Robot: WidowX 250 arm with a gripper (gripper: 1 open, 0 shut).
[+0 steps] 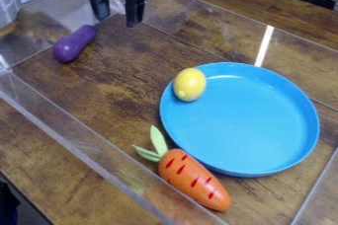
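Note:
The black gripper point(115, 2) hangs at the top left, its two fingers apart with nothing seen between them. Below it and to the left lies a purple eggplant point(75, 43). A yellow oval object point(189, 85) rests on the left rim area of a large blue plate point(244, 128). An orange toy carrot point(193, 178) with green leaves lies below the plate, toward the bottom of the view.
The wooden surface point(119, 101) is clear in the middle between the eggplant and the plate. Transparent walls or strips run along the left and lower left.

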